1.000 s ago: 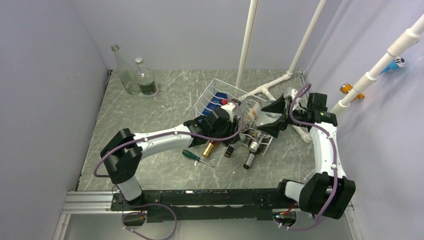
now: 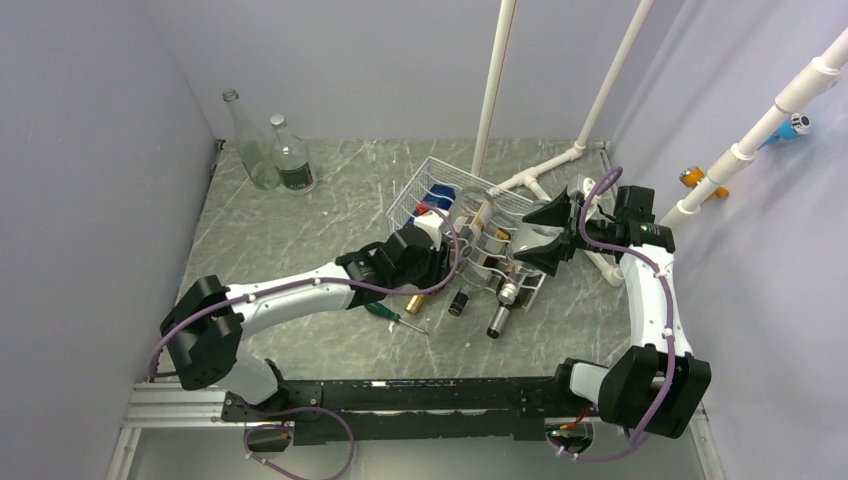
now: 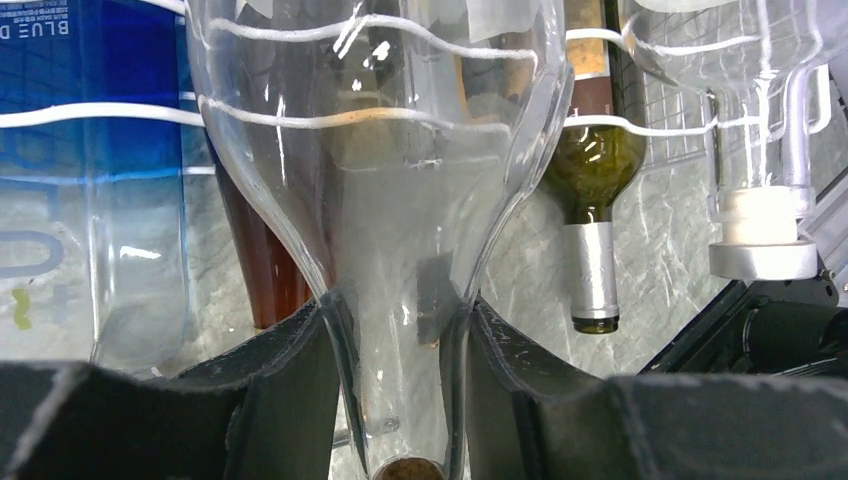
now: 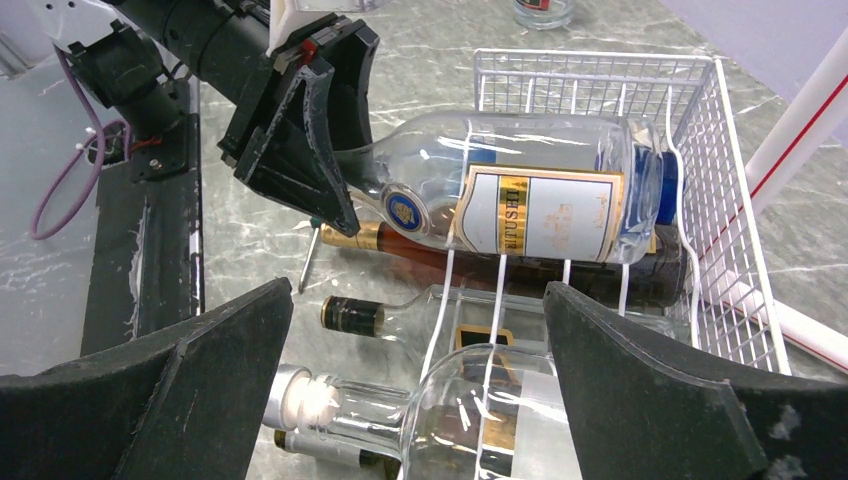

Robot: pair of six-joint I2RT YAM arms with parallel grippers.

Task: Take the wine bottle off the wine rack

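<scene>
A clear bottle with a white and gold label (image 4: pixel 540 215) lies across the top of the white wire rack (image 4: pixel 742 225), its neck pointing toward my left arm. Both fingers of my left gripper press against the sides of that neck, with the cork end showing below them. In the top view the left gripper (image 2: pixel 448 265) covers the neck. My right gripper is wide open, its fingers far apart. Between and below them lies another clear bottle (image 4: pixel 455 415) with a pale stopper, untouched as far as I can see.
Dark and green bottles (image 3: pixel 595 165) lie lower in the rack, necks outward. A blue bottle (image 3: pixel 130 90) is left of the held one. Two empty bottles (image 2: pixel 293 165) stand at the back left. A green screwdriver (image 2: pixel 383 311) lies in front of the rack. White pipes (image 2: pixel 497 80) rise behind it.
My left gripper has moved left, and the clear bottle has shifted left with it along the rack, uncovering more of the rack on its right. The right arm has stayed still.
</scene>
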